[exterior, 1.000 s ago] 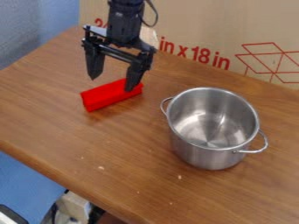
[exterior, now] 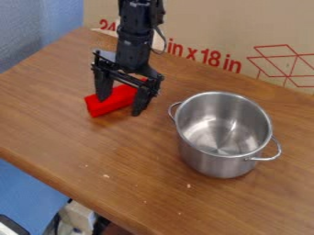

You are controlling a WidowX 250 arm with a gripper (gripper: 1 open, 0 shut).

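Observation:
A red oblong block (exterior: pixel 102 107) lies on the wooden table at centre-left. My black gripper (exterior: pixel 123 93) is low over it, fingers open on either side of the block and partly covering it; whether they touch it I cannot tell. To the right stands a steel pot (exterior: pixel 223 138) with two side handles, apart from the block.
The wooden table (exterior: pixel 110 174) is clear in front and at the left. A cardboard panel with red print (exterior: pixel 245 37) stands along the back. The table's left edge drops away at lower left.
The gripper has come down onto the red block, which now shows less between and behind the fingers. The pot has not moved.

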